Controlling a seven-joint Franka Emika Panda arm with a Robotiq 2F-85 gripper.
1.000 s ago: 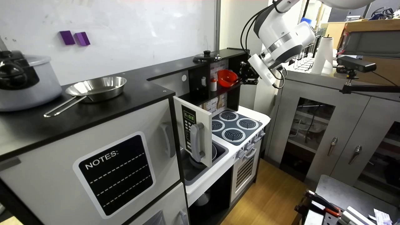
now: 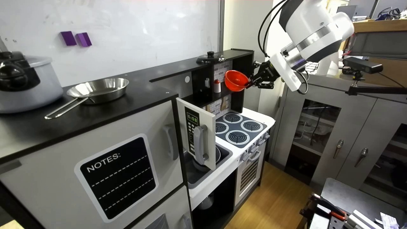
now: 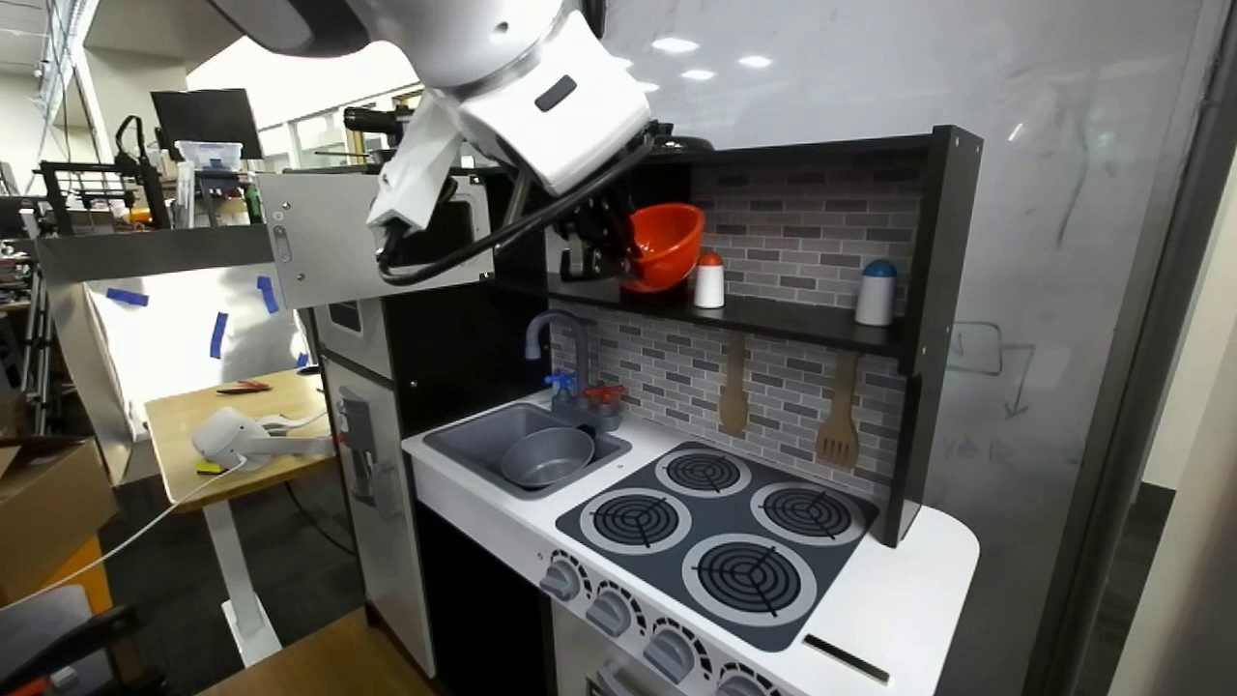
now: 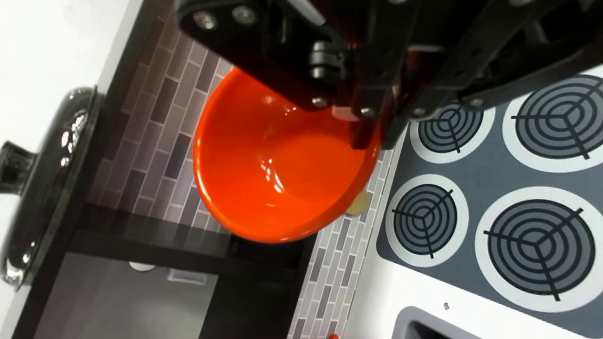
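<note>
The red-orange bowl [image 2: 236, 80] hangs in the air in front of the kitchen's upper shelf, its rim pinched by my gripper. From the wrist the bowl [image 4: 277, 169] looks tilted, its empty inside facing the camera. In exterior view 2 the bowl [image 3: 668, 246] stands out ahead of the shelf, partly hidden behind the dark fingers. My gripper is shut on the near edge of the rim.
Below lie the stove top [image 3: 725, 539] with round burners and the sink [image 3: 510, 447] holding a grey pan [image 3: 548, 457]. Shakers with an orange top [image 3: 709, 282] and a blue top [image 3: 877, 292] stand on the shelf. A microwave door [image 2: 196, 133] swings open. A dark lid [image 2: 210, 57] rests on top.
In exterior view 1 my arm has come away from the shelf toward the camera and right, carrying the bowl with it. The bowl looks larger and slightly farther right than before.
</note>
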